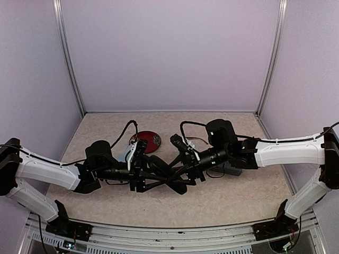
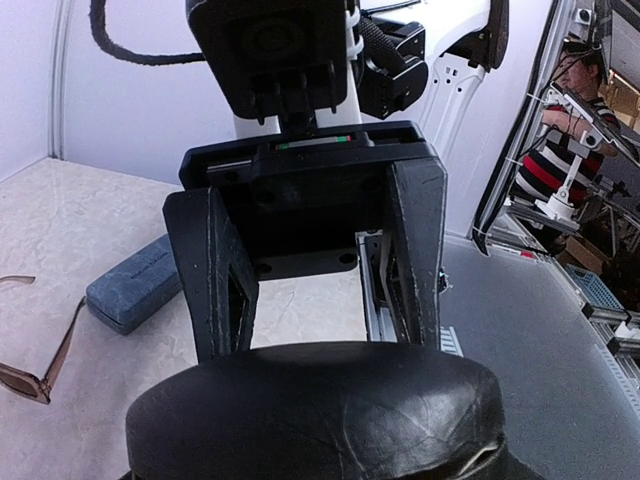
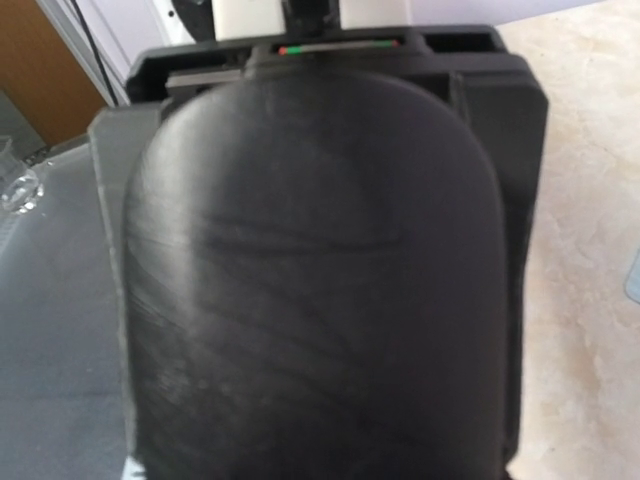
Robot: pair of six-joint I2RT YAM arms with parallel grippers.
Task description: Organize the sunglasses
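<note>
A black leather glasses case (image 1: 164, 169) is held between the two arms at the middle of the top view. My left gripper (image 1: 151, 180) is shut on it; in the left wrist view the case (image 2: 315, 410) spans the lower middle below the fingers. My right gripper (image 1: 183, 169) is also shut on it, and the case (image 3: 315, 260) fills most of the right wrist view. A pair of sunglasses (image 2: 40, 385) with thin brownish temples lies on the table, beside a blue-grey case (image 2: 135, 285).
A red patterned round item (image 1: 148, 137) lies behind the left arm. The table (image 1: 116, 206) is clear along the front and back edges. A person (image 2: 560, 150) is visible outside the enclosure in the left wrist view.
</note>
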